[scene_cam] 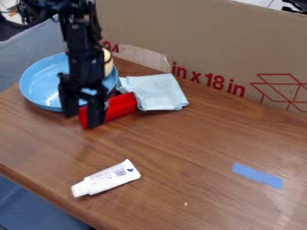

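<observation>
The black gripper (82, 103) hangs low at the left, its fingers open, in front of the blue bowl (41, 81) and over the near end of a red cylinder (118, 108). It partly hides both of them. Whether the fingers touch the cylinder cannot be told. Part of a yellowish object (108, 65) shows behind the arm at the bowl.
A folded light cloth (157, 92) lies right of the cylinder. A white tube (106, 179) lies at the front, and a blue strip (257, 176) at the right. A cardboard box (216, 49) stands along the back. The middle and right of the table are mostly clear.
</observation>
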